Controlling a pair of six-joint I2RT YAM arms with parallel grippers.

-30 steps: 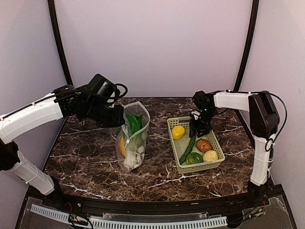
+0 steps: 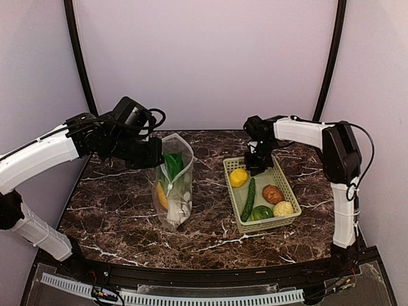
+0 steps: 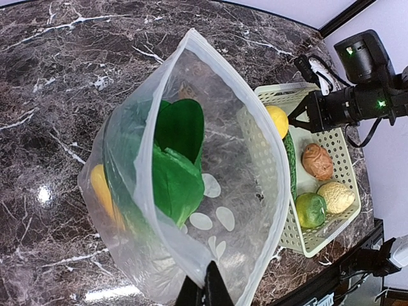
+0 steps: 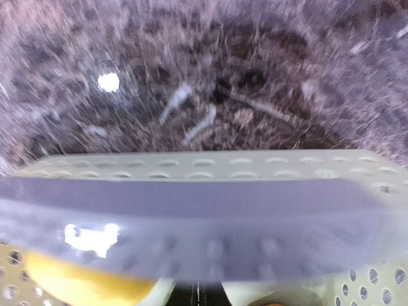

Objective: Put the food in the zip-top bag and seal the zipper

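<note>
A clear zip bag [image 2: 175, 204] stands open on the table, holding a green leafy item [image 3: 172, 178] and a yellow item [image 3: 105, 194]. My left gripper is shut on the bag's top edge. My right gripper is shut over the back part of the food basket [image 2: 284, 191], with no food seen between its fingers. The basket holds a lemon [image 2: 238, 178], a cucumber [image 2: 248, 201], a green round item [image 2: 261, 213], a brown item [image 2: 272, 194] and a cream item [image 2: 284, 208].
The dark marble table [image 2: 115, 217] is clear at left and in front. Walls bound it at the back and sides.
My right gripper has moved left along the back of the basket. Its fingers closed at the back end of the cucumber but did not catch it. The left arm and bag have shifted slightly left.
</note>
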